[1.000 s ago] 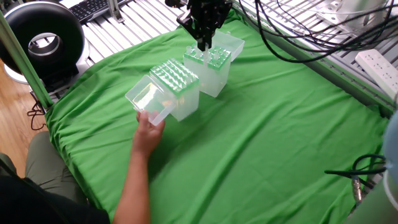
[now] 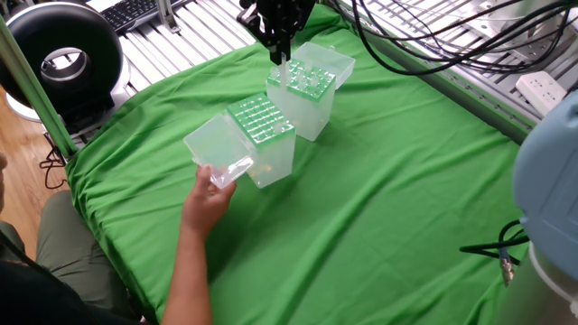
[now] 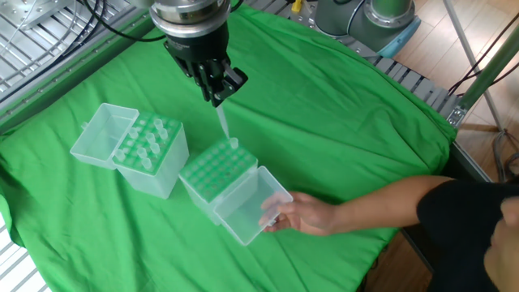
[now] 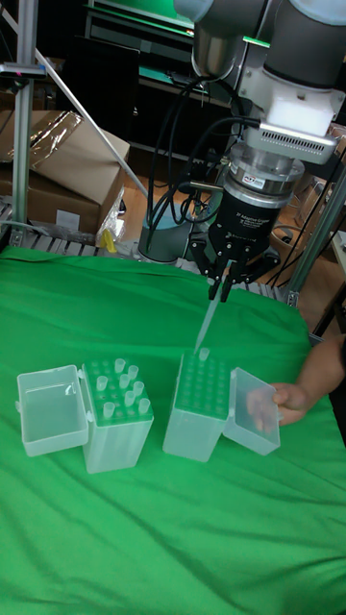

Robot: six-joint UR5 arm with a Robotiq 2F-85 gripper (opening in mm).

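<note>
My gripper (image 3: 217, 100) is shut on a long, clear pipette tip (image 3: 224, 122), which hangs slightly tilted. In exterior view 3 the tip (image 4: 209, 323) points down toward the far edge of the hand-held box (image 4: 190, 434). Whether its lower end touches the rack cannot be told. That box's green rack (image 3: 217, 169) has mostly empty holes, with one tip (image 3: 233, 143) standing at a corner. Beside it, the other open box (image 3: 166, 173) carries several tips (image 3: 155, 148) upright in its green rack. In exterior view 1 my gripper (image 2: 284, 56) overlaps this second box.
A person's hand (image 3: 298, 212) holds the open lid (image 3: 253, 205) of the nearly empty box. The other box's lid (image 3: 105, 136) lies open outward. Green cloth (image 2: 379, 199) around both boxes is clear. Black cables (image 2: 433, 50) run along the back.
The gripper has shifted a little left and up in exterior view 1, with the tip still in it. The hand-held box has moved slightly down and right. The second box has stayed put.
</note>
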